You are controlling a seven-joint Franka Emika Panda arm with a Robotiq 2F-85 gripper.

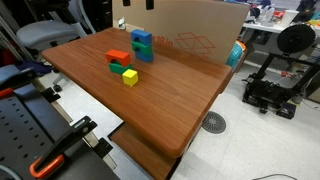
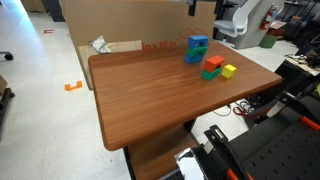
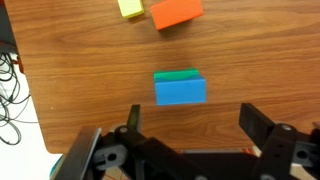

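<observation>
On the wooden table stands a stack with a blue block (image 1: 141, 35) on top, green beneath it and more blue lower down. Near it, a red block (image 1: 119, 57) rests on a green block (image 1: 120, 68), and a small yellow block (image 1: 130, 77) sits alone beside them. In the wrist view my gripper is open, its fingers (image 3: 133, 118) wide apart. The top blue block (image 3: 180, 92) appears between and slightly beyond them, apart from both. A green edge (image 3: 177, 75) shows behind it. Exterior views show only fingertip ends above the stack.
The wooden table (image 1: 180, 95) is bare on its right half in exterior view 1. A cardboard panel (image 1: 195, 32) stands along the back edge. Loose cables (image 3: 12, 95) lie beyond the table's left side in the wrist view.
</observation>
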